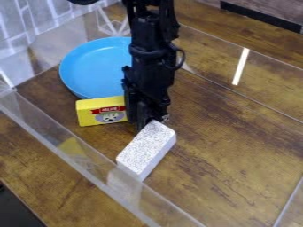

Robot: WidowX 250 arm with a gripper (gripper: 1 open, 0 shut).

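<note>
My black gripper [144, 113] is low over the wooden table, at the right end of a yellow box [101, 111] with a cow picture and red label. Its fingers are dark and overlap the box's end, so their spread and any hold cannot be told. Just in front of the gripper lies a white speckled block [144, 151], set diagonally. A blue plate [87, 62] lies behind the box, partly hidden by the arm.
The table [236, 142] is clear on the right and at the back right. A clear plastic edge runs across the lower left, and a transparent sheet stands at the upper left.
</note>
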